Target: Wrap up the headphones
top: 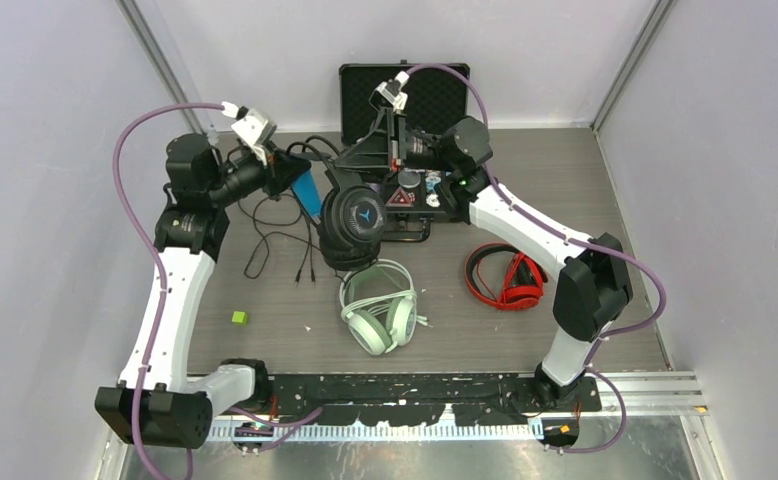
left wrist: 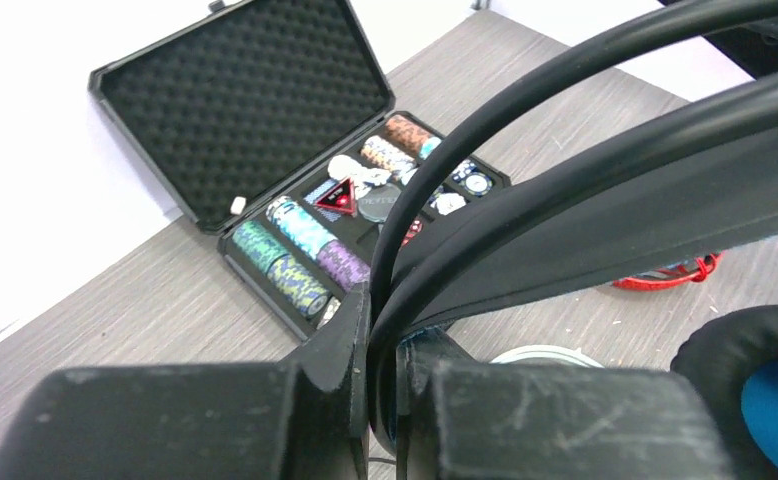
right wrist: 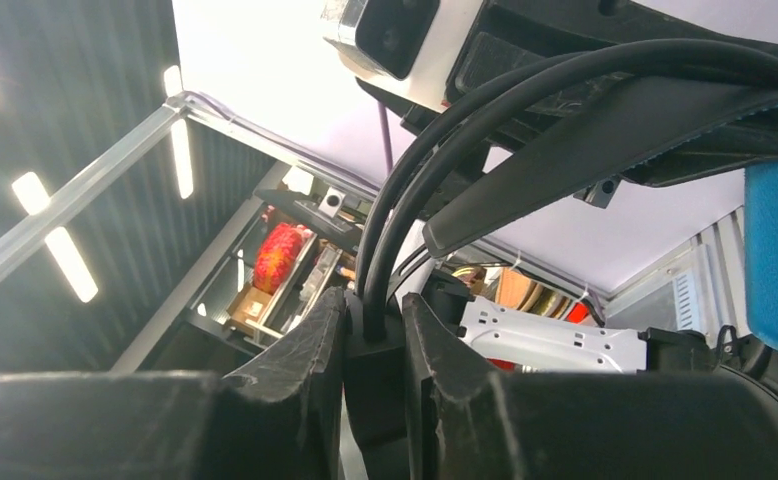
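Observation:
Black-and-blue headphones hang in the air between my two grippers. My left gripper is shut on the headband's left part; its wrist view shows the fingers closed round the band's black tubes. My right gripper reaches in from the right at the band, with black material between its fingers in the right wrist view; whether it grips firmly I cannot tell. The headphones' cable lies loosely looped on the table beneath.
An open case of poker chips stands at the back. Pale green headphones lie at the front middle, red headphones at the right, a small green cube at the left front.

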